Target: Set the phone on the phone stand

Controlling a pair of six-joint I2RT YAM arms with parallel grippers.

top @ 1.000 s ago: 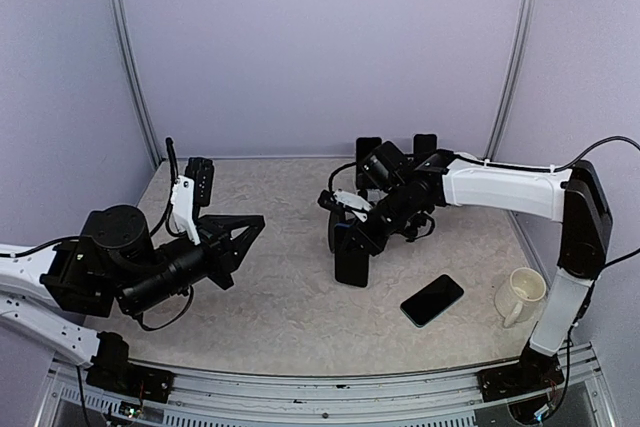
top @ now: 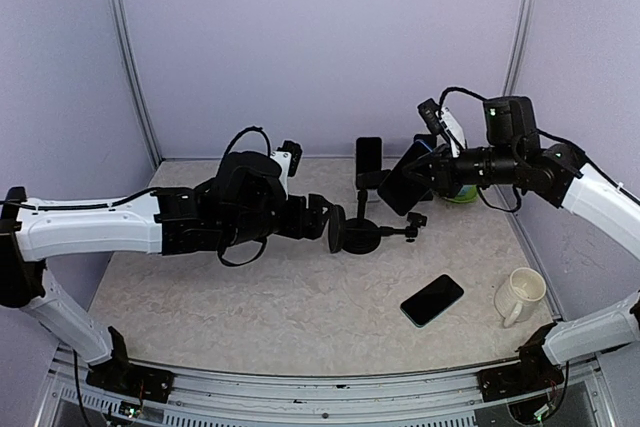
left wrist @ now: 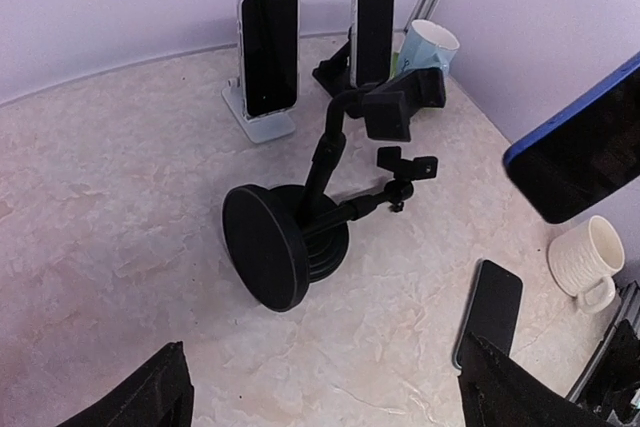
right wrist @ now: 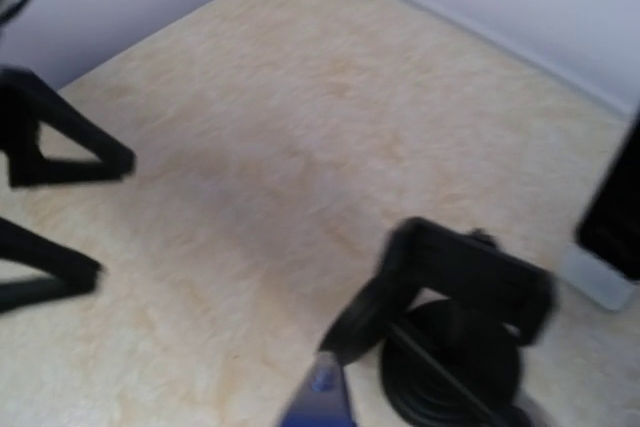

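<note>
The black phone stand [left wrist: 265, 247], with round base and jointed arm, stands mid-table. My right gripper [top: 428, 161] is shut on a phone [top: 400, 185] with a blue edge, raised right of the stand's arm; it fills the upper right of the left wrist view [left wrist: 570, 147]. My left gripper [top: 318, 215] is open, close to the stand's round disc in the top view; its fingers [left wrist: 140, 397] show at the bottom of its wrist view with nothing between them.
Another phone [top: 432, 300] lies flat at front right beside a white mug [top: 520, 297]. Upright phones on stands [left wrist: 268, 52] and a blue cup [left wrist: 428, 52] stand at the back. The table's left part is clear.
My right gripper has lifted the phone up and back to the right. My left arm has moved right and back toward the stand.
</note>
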